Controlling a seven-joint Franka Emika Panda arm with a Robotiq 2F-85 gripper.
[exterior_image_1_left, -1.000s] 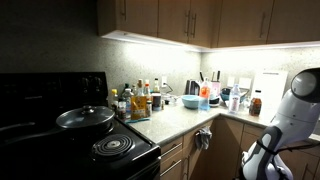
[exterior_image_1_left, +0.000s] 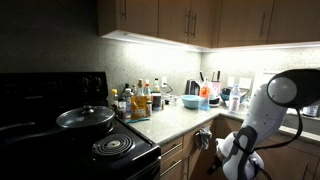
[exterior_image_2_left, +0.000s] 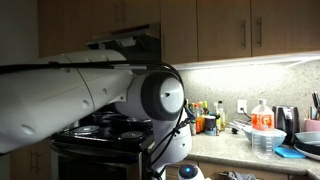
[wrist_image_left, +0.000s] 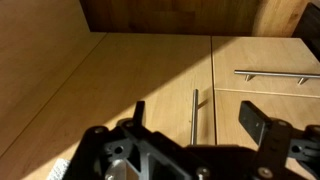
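In the wrist view my gripper stands open, its two dark fingers wide apart with nothing between them. Beyond it are light wooden cabinet fronts. A vertical bar handle (wrist_image_left: 194, 118) shows in the gap between the fingers, on a cabinet door (wrist_image_left: 150, 85). To its right, a horizontal bar handle (wrist_image_left: 277, 75) sits on a drawer front. How far the fingers are from the vertical handle is hard to tell. The white arm (exterior_image_1_left: 262, 118) is low at the right in exterior view 1, in front of the lower cabinets.
A pan (exterior_image_1_left: 85, 117) sits on the black stove (exterior_image_1_left: 115, 145). Several bottles (exterior_image_1_left: 140, 103) stand beside it on the counter (exterior_image_1_left: 175, 124), with a blue bowl (exterior_image_1_left: 191, 101) farther along. A cloth (exterior_image_1_left: 203, 137) hangs at the lower cabinets.
Over the last second the arm has risen and swung left in exterior view 1, coming nearer the hanging cloth. The counter items have stayed where they were.
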